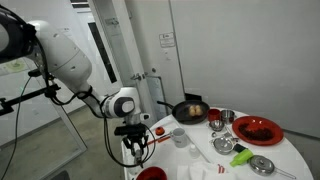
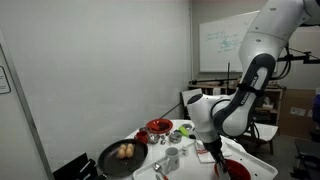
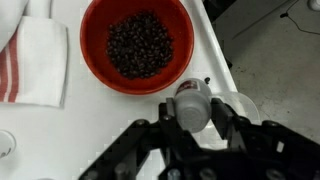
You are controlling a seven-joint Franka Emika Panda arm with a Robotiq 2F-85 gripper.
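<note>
A small silvery round-topped object, perhaps a cup or lid handle (image 3: 193, 107), sits between the fingers of my gripper, which is shut on it. Under and to the right of it in the wrist view shows a clear, pale round container (image 3: 243, 106), partly hidden by a finger. Just beyond the fingers stands a red bowl (image 3: 92, 67) filled with dark beans (image 3: 140, 44). In exterior view 1 the gripper (image 1: 138, 152) is low over the table's near left edge, beside the red bowl (image 1: 153, 174). Whether the held object touches the container cannot be told.
A white towel with red stripes (image 3: 35, 58) lies left of the bowl. Farther along the table are a grey mug (image 1: 180, 138), a dark pan (image 1: 190, 111), a red plate (image 1: 258, 129) and a lidded pot (image 1: 262, 165). The table edge runs close by my gripper.
</note>
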